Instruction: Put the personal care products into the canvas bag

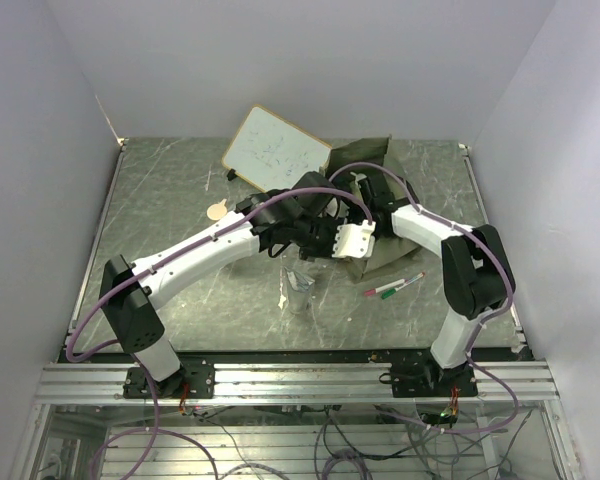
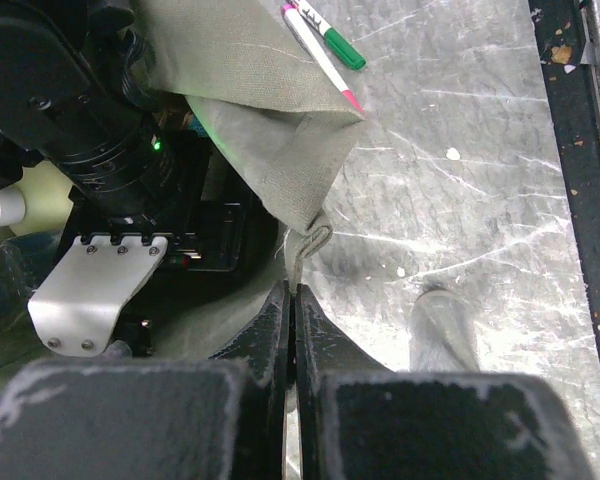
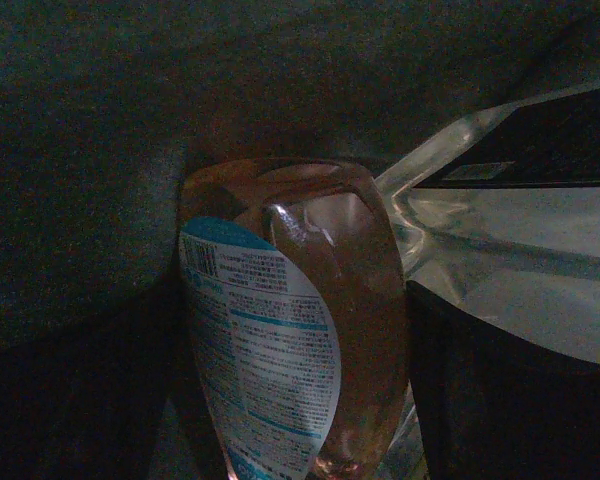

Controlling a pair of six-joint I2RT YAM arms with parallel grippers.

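The olive canvas bag (image 1: 390, 255) stands at the back right. My left gripper is shut on a fold of the bag's canvas edge (image 2: 315, 180). My right gripper is reached down inside the bag; in the right wrist view its dark open fingers (image 3: 460, 390) stand either side of an amber bottle (image 3: 290, 250) with a white and blue label, beside clear crinkled plastic (image 3: 520, 230). A pale yellow bottle with a white cap (image 2: 5, 208) shows inside the bag in the left wrist view.
A whiteboard (image 1: 275, 150) lies at the back. Two markers (image 1: 395, 287) lie in front of the bag, and a clear cup (image 1: 298, 292) stands in front. The table's left side is mostly clear.
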